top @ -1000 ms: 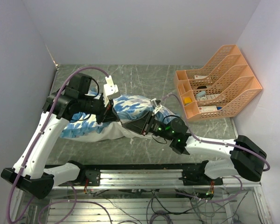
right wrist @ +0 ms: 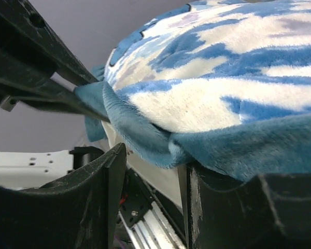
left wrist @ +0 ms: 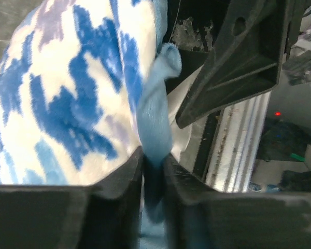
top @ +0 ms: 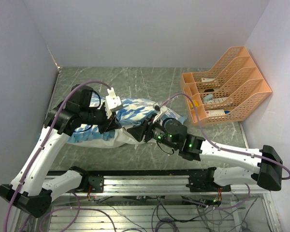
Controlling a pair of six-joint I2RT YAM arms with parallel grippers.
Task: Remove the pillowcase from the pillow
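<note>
A blue-and-white patterned pillowcase (top: 135,108) lies on the table with the white pillow (top: 118,140) showing along its front edge. In the left wrist view its blue hem (left wrist: 154,114) runs up from between the blurred fingertips of my left gripper, which is part open around it. In the right wrist view, the left fingers (right wrist: 67,98) pinch that same hem at the upper left. My right gripper has its fingers apart, close under the hem, the right fingertip by the cloth. No cloth sits deeper between the right fingers.
An orange divided organizer (top: 227,87) with small items stands at the back right. Grey table (top: 150,79) is bare behind the pillow. The two grippers are very close together over the pillow's front edge.
My left gripper has shifted slightly left and down, the near pillowcase edge with it. The right arm has moved a little to the right at its elbow, its gripper staying near the hem.
</note>
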